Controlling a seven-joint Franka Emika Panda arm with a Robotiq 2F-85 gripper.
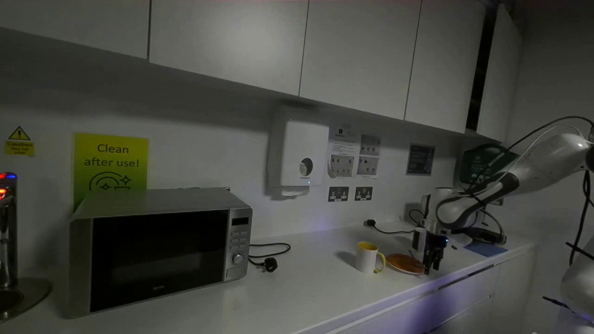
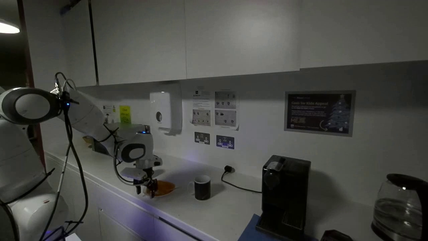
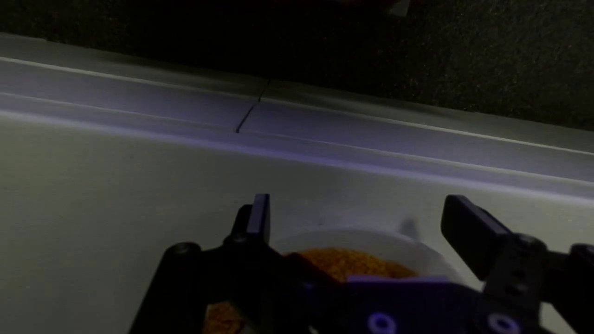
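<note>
My gripper points down over the worktop, its two dark fingers spread wide with nothing visible between their tips. Below it in the wrist view lies part of a pale plate with an orange-brown surface [image 3: 345,261]; the gripper body hides the rest. Exterior view 1 has the orange plate [image 1: 403,262] just left of the gripper [image 1: 432,268]. In exterior view 2 the gripper [image 2: 145,192] overlaps the left side of the plate [image 2: 165,187]. Whether the fingers touch the plate, I cannot tell.
A white mug with yellow inside [image 1: 367,258] stands left of the plate, and a black-and-white mug [image 2: 202,188] on its other side. A microwave [image 1: 161,250], coffee machine [image 2: 284,192] and glass kettle [image 2: 397,209] stand farther off. The worktop's front edge [image 3: 334,162] runs close by.
</note>
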